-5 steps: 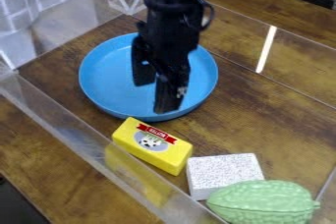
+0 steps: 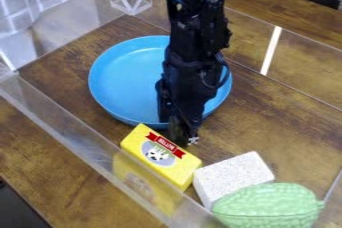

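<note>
My black gripper [image 2: 179,122] reaches down over the right part of a blue plate [image 2: 118,77], its tips low at the plate's front edge, just behind a yellow box [image 2: 158,158] with a red label. The dark fingers overlap in this view, so their opening and anything between them cannot be made out.
A white speckled block [image 2: 233,176] and a green leafy-looking item [image 2: 265,208] sit at the front right. A clear plastic wall crosses the front left. The wooden table [image 2: 287,92] is otherwise bare on the right.
The gripper has come down from above the plate to beside the yellow box. Over the last second the plate has shifted slightly to the right.
</note>
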